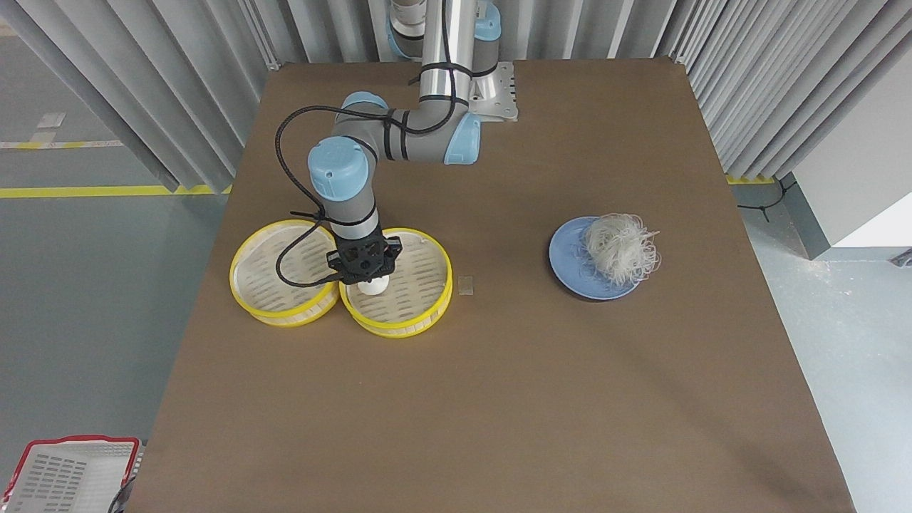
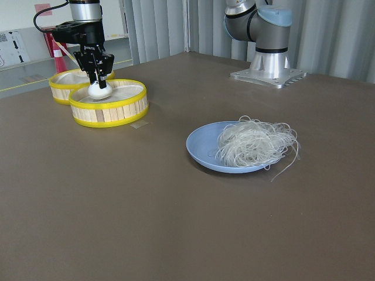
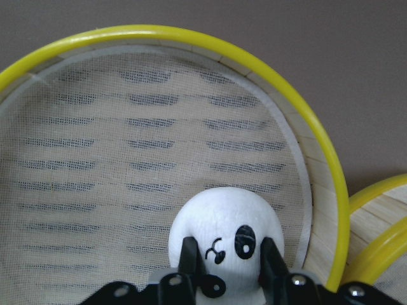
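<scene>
A white round plush ball with a black-and-white face (image 3: 229, 222) is between the black fingers of my gripper, which looks shut on it. In the left view the gripper (image 2: 98, 76) holds the ball (image 2: 100, 92) low within the front yellow-rimmed steamer basket (image 2: 108, 122); whether it touches the base cannot be told. From the front, the ball (image 1: 373, 286) sits at the left part of the right basket (image 1: 423, 312), under the gripper. The second yellow-rimmed basket (image 1: 282, 313) stands just left of it, partly behind the arm.
A blue plate (image 1: 573, 265) with a tangle of white strands (image 1: 622, 244) lies on the right side of the brown table (image 1: 513, 402). The front and middle of the table are clear. A red-rimmed crate (image 1: 60, 474) is off the table at lower left.
</scene>
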